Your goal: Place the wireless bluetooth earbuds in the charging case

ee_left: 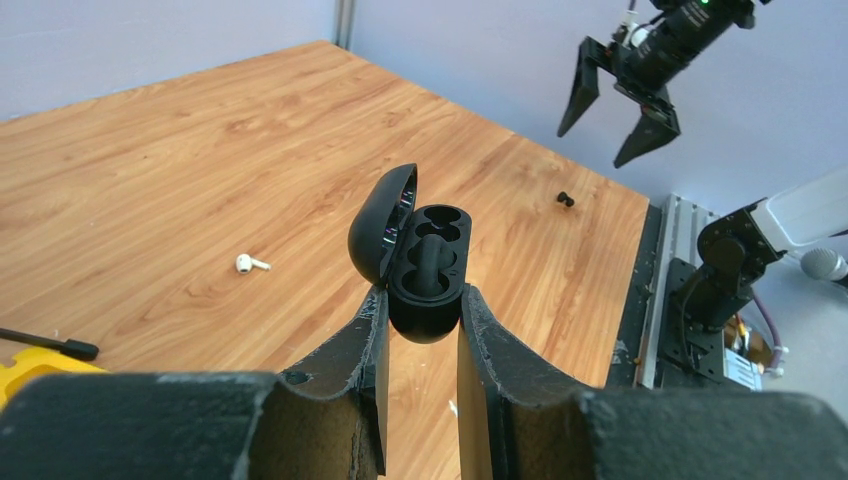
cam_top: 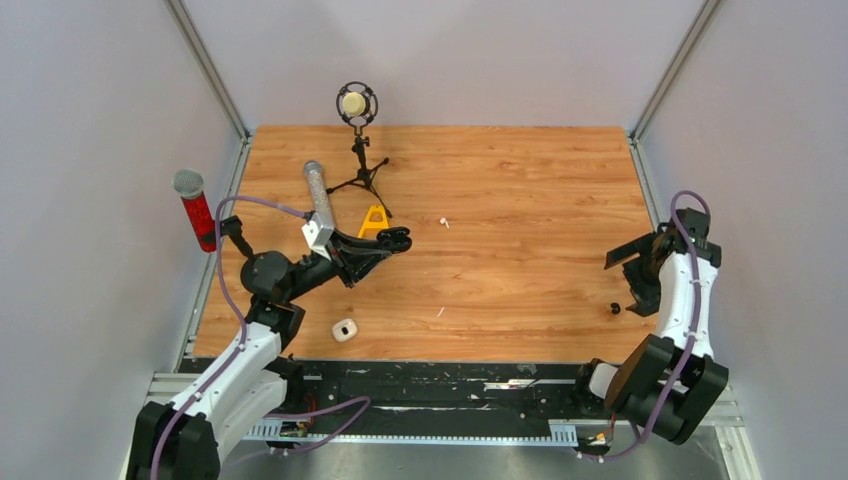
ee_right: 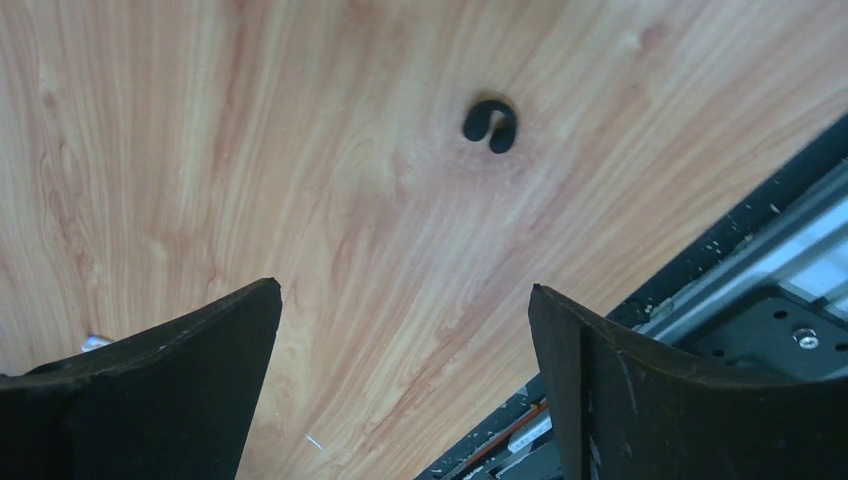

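My left gripper (cam_top: 378, 247) is shut on the black charging case (ee_left: 428, 312), holding it above the table with its lid (ee_left: 384, 225) raised. The case's dark recesses face the left wrist camera; I cannot tell whether an earbud sits in them. A small black earbud (ee_right: 490, 125) lies on the wood at the table's right front. Above that area, my right gripper (cam_top: 618, 287) hangs open; its fingers (ee_right: 190, 375) are wide apart with only bare table between them. A white earbud (ee_left: 250, 263) rests near the table's middle.
Left of centre stand a microphone on a tripod (cam_top: 363, 178), a silver microphone (cam_top: 316, 182) and a yellow stand (cam_top: 374, 219). A small white box (cam_top: 344, 330) and a thin white bit (cam_top: 440, 311) lie near the front. The back right table is bare.
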